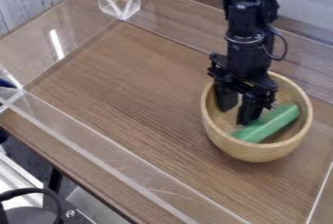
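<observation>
My black gripper [242,99] reaches down into a wooden bowl [260,150] on the right of the table. A green oblong object [271,124] lies in the bowl, slanting toward the right, beside my fingers. The fingertips are dark and partly inside the bowl; whether they are open, shut or touching the green object is hard to tell.
The wooden table [117,92] has wide clear room left of the bowl. A small white wire-like shape [120,4] stands near the back left. A dark coiled cable or part lies at the bottom left corner, off the table.
</observation>
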